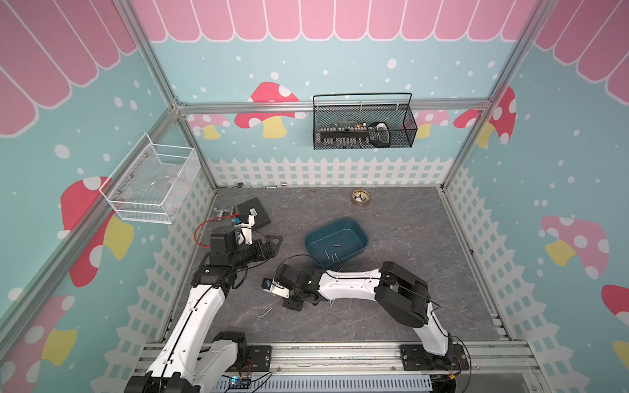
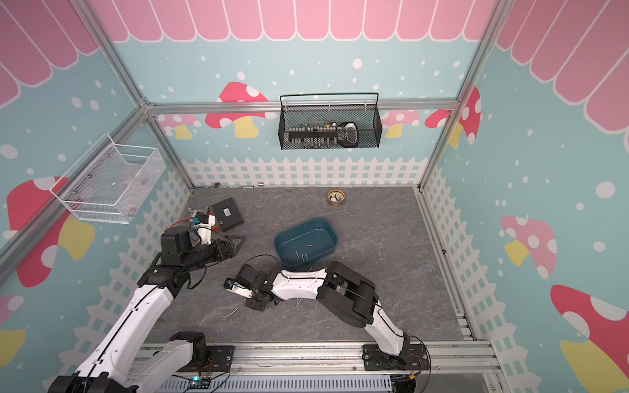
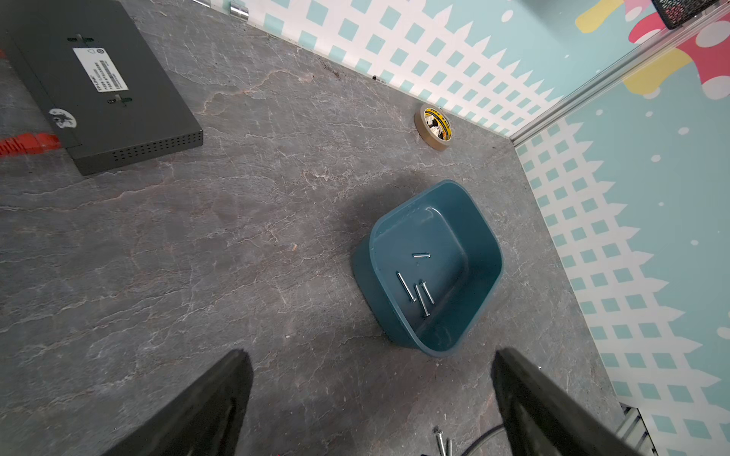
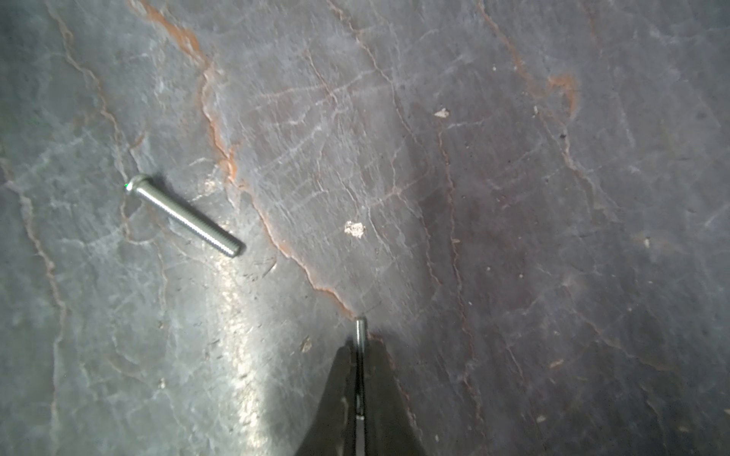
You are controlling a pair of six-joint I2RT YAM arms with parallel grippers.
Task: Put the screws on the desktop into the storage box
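Note:
The blue storage box (image 3: 426,266) holds several screws (image 3: 403,287). My left gripper hangs open above the desktop, left of the box. My right gripper is low over the desktop, shut, its fingertips around the end of a thin screw (image 4: 361,328); whether it grips it I cannot tell. Another screw (image 4: 182,215) lies up and left of those fingertips in the right wrist view. More screws (image 3: 441,444) lie near the box in the left wrist view.
A dark metal device (image 3: 129,121) with a red cable sits at the back left. A tape roll (image 3: 433,127) lies at the back. Wire baskets (image 1: 363,134) hang on the walls. The right of the desktop is clear.

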